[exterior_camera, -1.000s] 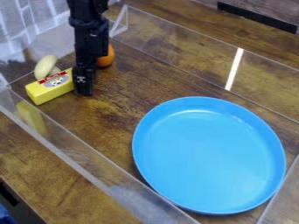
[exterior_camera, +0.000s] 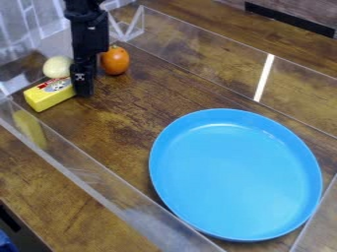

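My dark gripper is at the upper left, reaching down beside a yellow box with a red and white label on top. A pale rounded object sits behind the box, and an orange round fruit stands to the right of the gripper. The fingertips are small and partly merged with the dark background; the gripper appears open, with nothing clearly held.
A large blue plate fills the lower right of the wooden table. Clear plastic walls border the workspace along the left and top. The middle of the table is free.
My gripper has moved slightly left, uncovering more of the orange fruit. The yellow box has shifted a little to the left, and the pale object looks rounder than before.
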